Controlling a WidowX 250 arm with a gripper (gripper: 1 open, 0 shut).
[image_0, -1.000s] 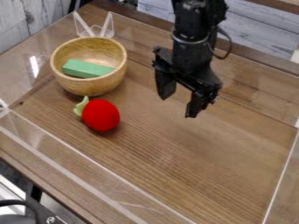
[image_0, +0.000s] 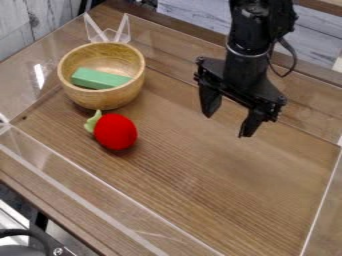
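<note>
The black gripper (image_0: 230, 112) hangs over the right-centre of the table, its two fingers pointing down and spread apart, with nothing seen between them. A red tomato-like object (image_0: 115, 131) with a green top lies at the left. Above it a tan bowl (image_0: 110, 98) holds a green block (image_0: 100, 79).
The wooden table (image_0: 201, 200) is clear in the front and right. Its raised back edge runs along the top, and a dark cable loop shows at the lower left corner.
The arm and gripper have moved slightly to the right since a second ago. The bowl, green block and red object have stayed in place.
</note>
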